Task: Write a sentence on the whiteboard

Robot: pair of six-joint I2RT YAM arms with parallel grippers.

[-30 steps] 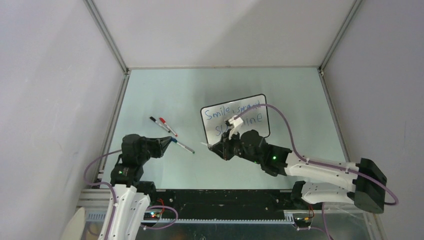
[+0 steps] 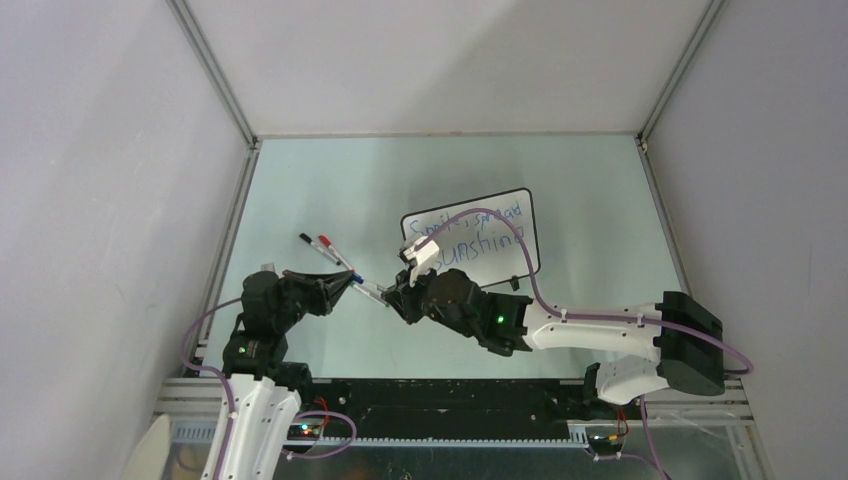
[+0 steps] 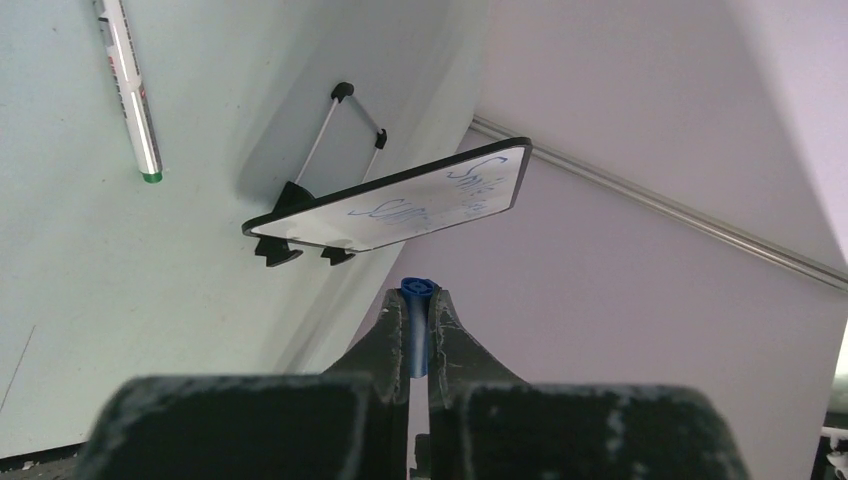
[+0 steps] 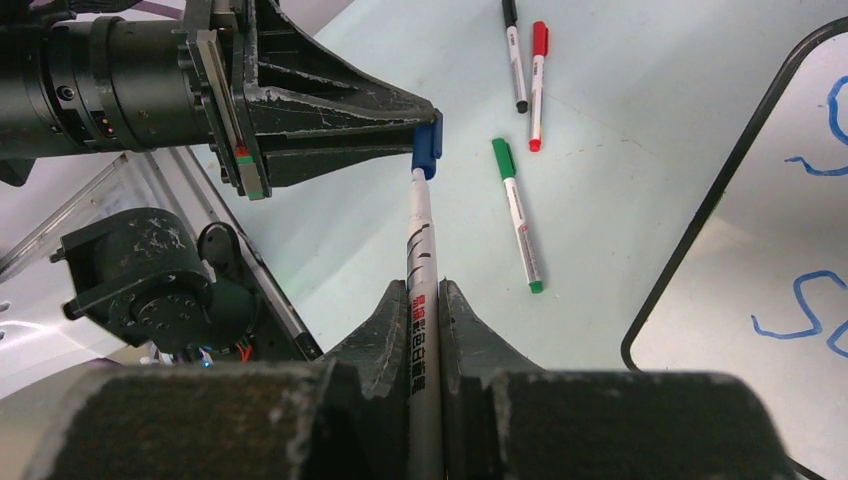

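Note:
The small whiteboard leans on its stand right of centre, bearing blue handwriting that reads "Smile, spread sunshine", partly covered by my right arm. In the left wrist view a blue cap is pinched between the fingertips of my left gripper, which is shut on it. My right gripper is shut around a white marker. Its narrow end points at the blue cap and meets or enters it in the right wrist view; how deep it sits cannot be told. Both grippers face each other above the table.
A green marker lies on the table below the grippers. Black and red markers rest beyond it, side by side. The far left and far right of the table are clear.
My right gripper has moved left with the marker, closing the gap to the blue cap. Over the last second it has moved clearly to the left. The left arm has shifted only slightly.

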